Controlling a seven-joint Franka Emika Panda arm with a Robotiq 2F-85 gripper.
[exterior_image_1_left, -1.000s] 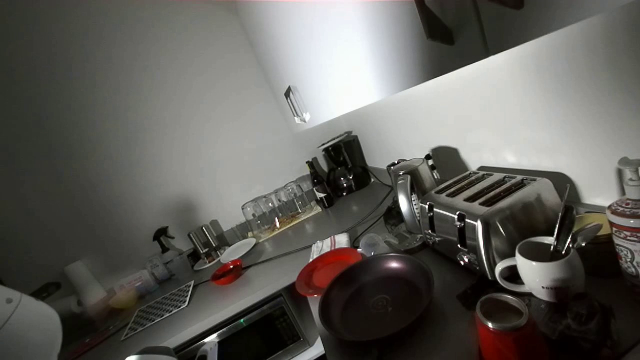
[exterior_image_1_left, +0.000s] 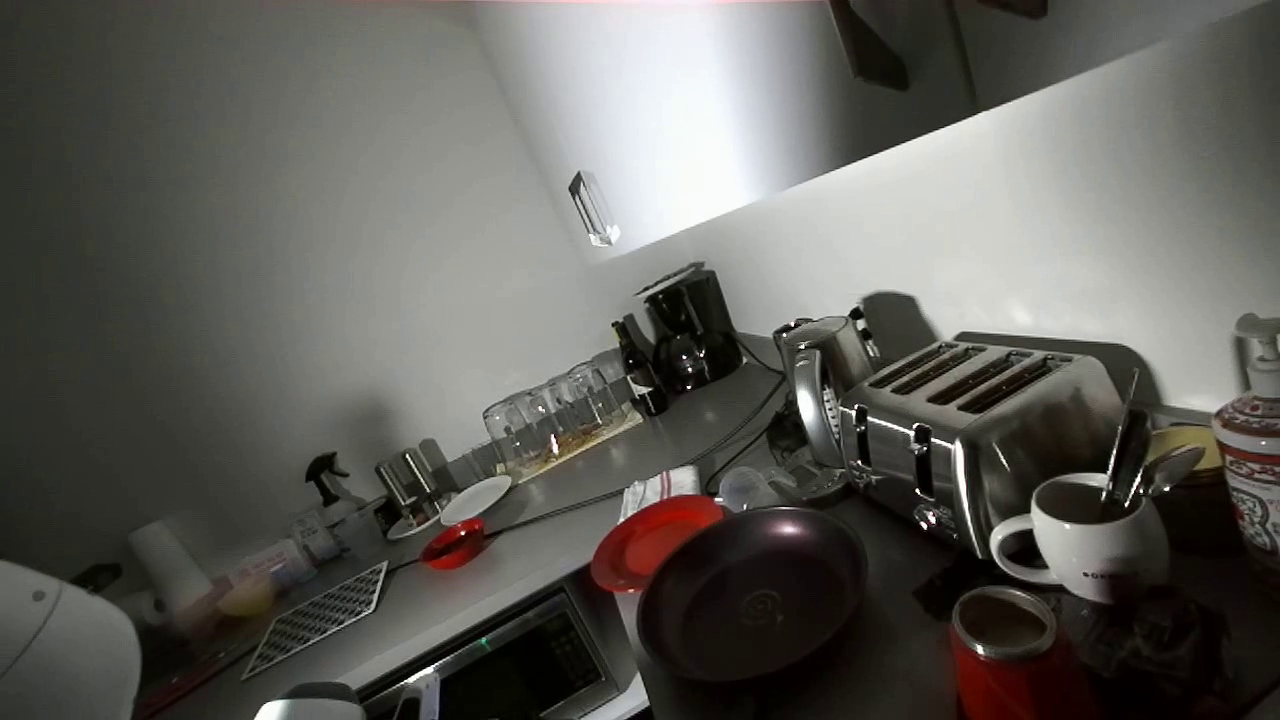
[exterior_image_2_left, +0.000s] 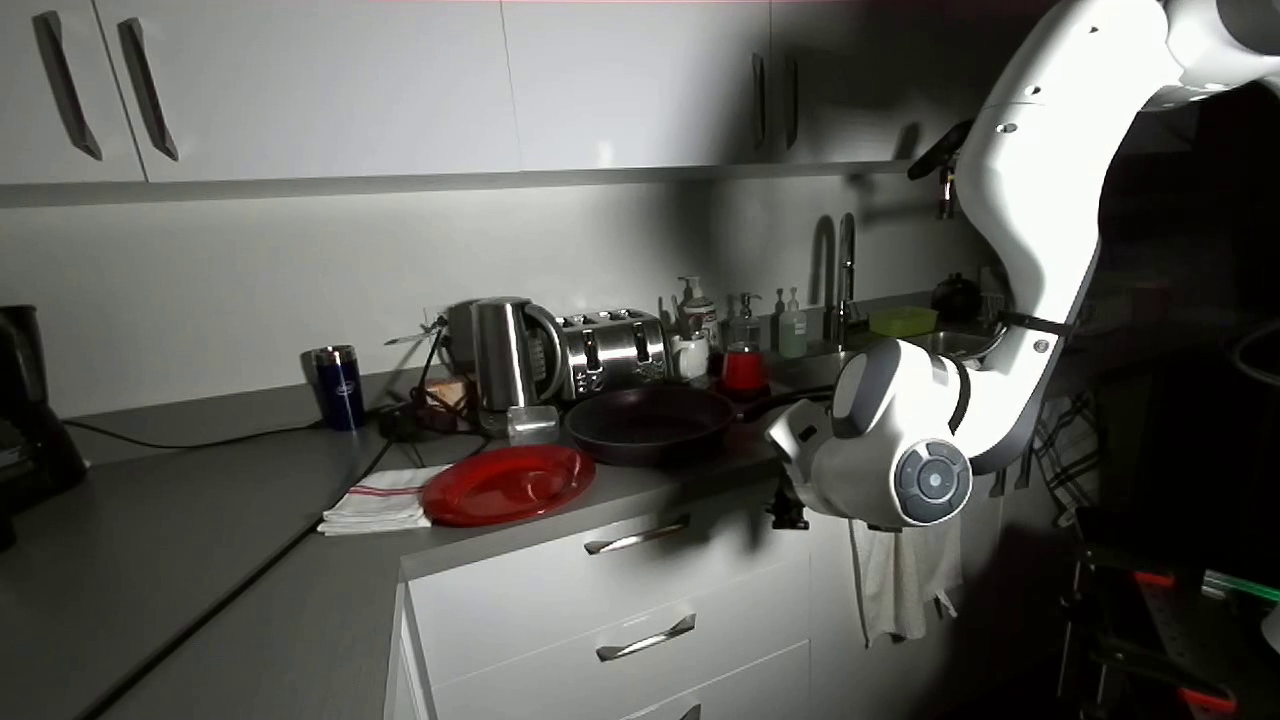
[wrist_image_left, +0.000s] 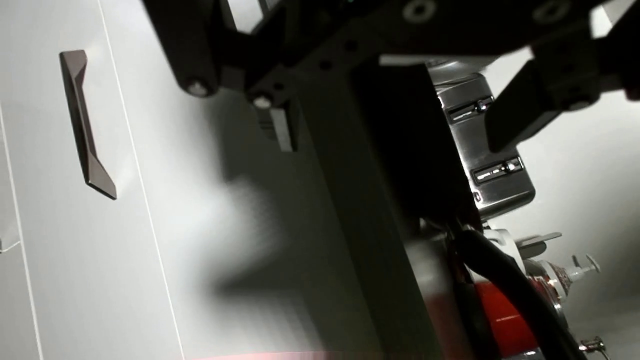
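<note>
My gripper is open, its two fingers wide apart with nothing between them. In the second exterior view it hangs in front of the drawers, just below the counter edge and to the right of the red plate (exterior_image_2_left: 510, 484). A dark frying pan (exterior_image_2_left: 649, 422) rests empty on the counter, its handle pointing right towards the arm. Seen from the wrist, the pan's black handle (wrist_image_left: 510, 282) runs to the lower right, and the toaster (wrist_image_left: 489, 150) lies behind one finger. The first exterior view shows only white parts of the arm at its lower left.
A steel kettle (exterior_image_2_left: 504, 360), white mug (exterior_image_1_left: 1098, 540) and red canister (exterior_image_1_left: 1014, 660) crowd the back of the counter. A folded towel (exterior_image_2_left: 381, 502) lies beside the plate. Drawer handles (exterior_image_2_left: 636, 536) stick out below. The left counter is mostly bare.
At the lower left of the first exterior view, the white arm parts have shifted slightly to the right. The objects on the counter look unmoved.
</note>
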